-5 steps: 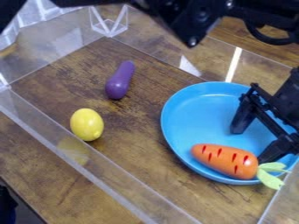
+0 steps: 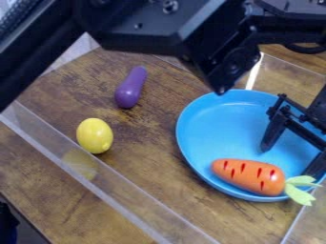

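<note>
A blue plate (image 2: 211, 128) sits at the right. On its lower part lies an orange carrot toy (image 2: 247, 174) with pale green leaves overhanging the rim. My black gripper (image 2: 284, 143) is at the plate's right side, above the carrot and apart from it, its fingers angled down over the plate; whether they are open or shut is unclear. The black arm crosses the top of the view.
A purple eggplant toy (image 2: 130, 87) lies at upper left, and a yellow egg-shaped object (image 2: 94, 135) at left. Clear low walls edge the wooden floor. Bare wood lies between the objects and the plate.
The arm's upper body has swung lower across the top of the view, covering more of the back. The fingers have shifted slightly rightward and down. The carrot has shifted slightly rightward; the eggplant and yellow object have not visibly moved.
</note>
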